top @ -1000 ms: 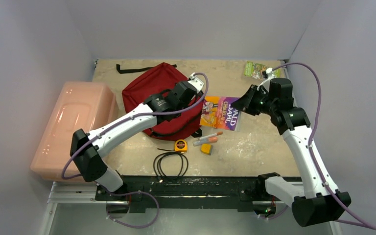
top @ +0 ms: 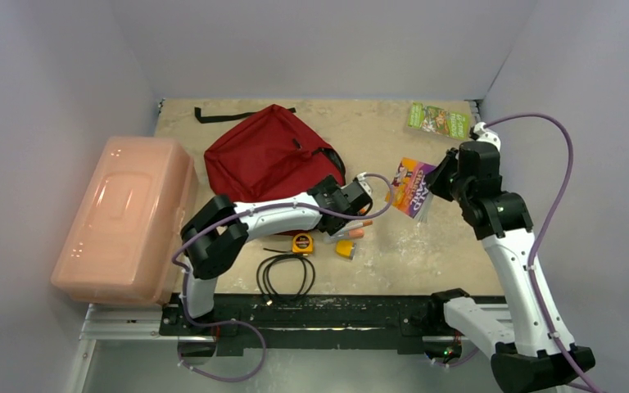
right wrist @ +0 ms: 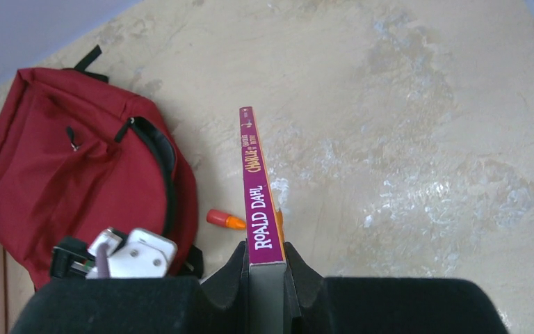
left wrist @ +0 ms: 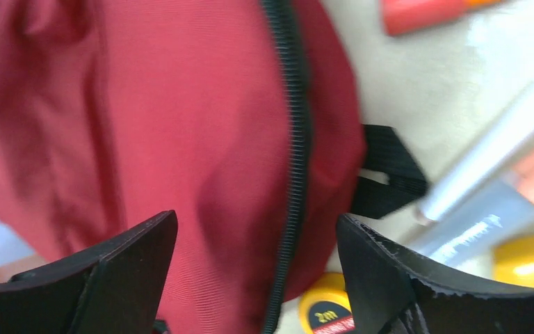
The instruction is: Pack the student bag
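Observation:
The red bag (top: 274, 151) lies flat on the table left of centre. A dark zipper (left wrist: 297, 139) runs along its edge in the left wrist view. My left gripper hangs over that edge, its fingers apart and no object between them. On the right, my right gripper is shut on a purple and orange Roald Dahl book (right wrist: 259, 202), gripped along its spine side. In the top view the book (top: 409, 184) is held up, right of the bag. A green book (top: 438, 120) rests at the back right.
Near the bag's front lie a tape measure (top: 302, 242), an orange-capped tube (top: 350, 234), a yellow item (top: 345, 248) and a coiled black cable (top: 287, 278). A peach case (top: 119, 217) fills the left side. The table's right front is clear.
The book has moved right, away from the bag, and tilted in the right gripper. The left arm has swung right and toward the front, across the bag's front right edge.

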